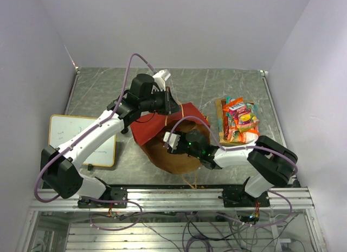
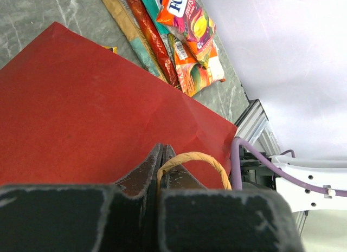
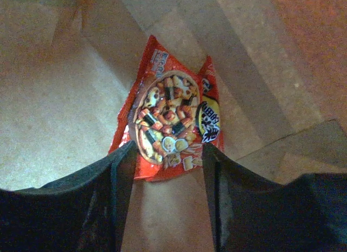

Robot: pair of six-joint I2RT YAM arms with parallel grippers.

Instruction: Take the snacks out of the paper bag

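The red paper bag (image 1: 149,130) lies open, its upper side lifted by my left gripper (image 1: 169,107), shut on a twisted paper handle (image 2: 190,157). My right gripper (image 1: 172,143) reaches into the brown interior. In the right wrist view, a red snack packet (image 3: 171,116) lies on the paper lining, with my right gripper open around its lower part, fingertips apart. In the top view that packet is hidden by the gripper and bag.
A pile of colourful snack packets (image 1: 241,119) lies to the right of the bag, also seen beyond the red paper (image 2: 97,111). A whiteboard (image 1: 70,127) lies at left. The back of the table (image 1: 108,81) is clear.
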